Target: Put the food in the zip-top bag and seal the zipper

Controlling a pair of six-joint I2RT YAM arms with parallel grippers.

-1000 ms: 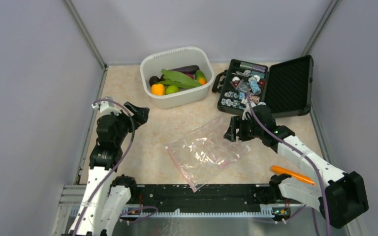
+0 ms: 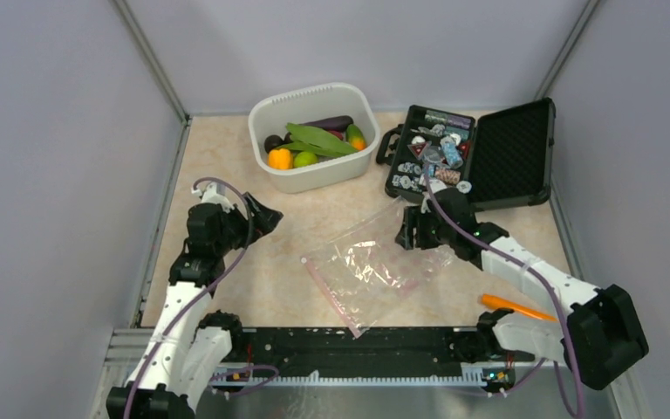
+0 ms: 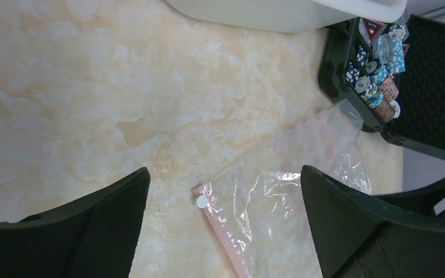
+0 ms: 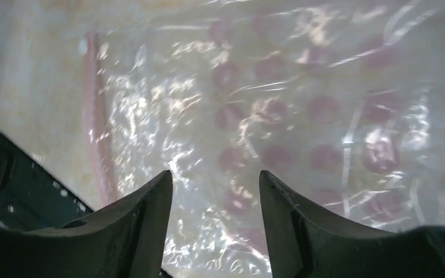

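Note:
A clear zip top bag (image 2: 366, 271) lies flat on the table, its pink zipper strip (image 3: 223, 234) toward the front left. A white basket (image 2: 311, 179) at the back holds vegetables, including a yellow pepper (image 2: 280, 159), a green lime (image 2: 305, 160), an eggplant and green leafy pieces. My left gripper hangs open left of the bag, nothing between its fingers. My right gripper is over the bag's right part, fingers apart with only plastic film visible beneath; whether they touch it I cannot tell.
An open black case (image 2: 510, 157) of small items stands at the back right, beside the bag's far corner. An orange carrot-like object (image 2: 510, 305) lies at the front right. The table's left part is clear apart from my left arm.
My left gripper has moved rightward and toward the front. The bag has shifted slightly right.

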